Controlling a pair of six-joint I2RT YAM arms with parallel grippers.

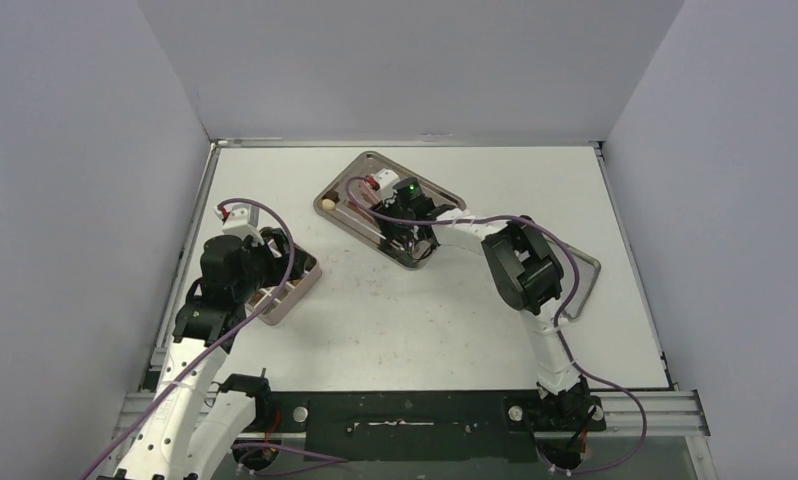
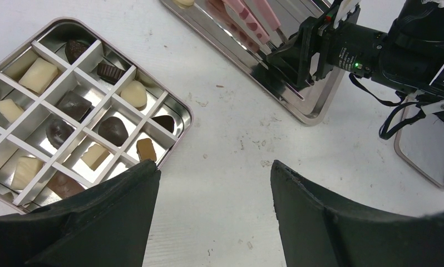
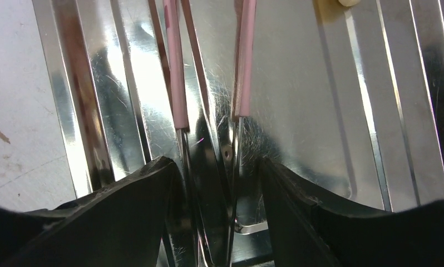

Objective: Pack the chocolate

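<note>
The chocolate box [image 2: 113,95] has compartments holding white, brown and dark pieces. My left gripper is open above the table beside it, with nothing between its fingers. On a steel tray [image 1: 355,228] lie pink-handled tongs [image 3: 243,67]. My right gripper is low over the tray, open around the metal arms of the tongs; whether its fingers touch them is unclear. A pale chocolate piece [image 3: 349,2] lies at the tray's far end.
A second, smaller tray [image 1: 586,275] is at the right, partly behind my right arm. The front middle of the table [image 1: 395,330] is clear.
</note>
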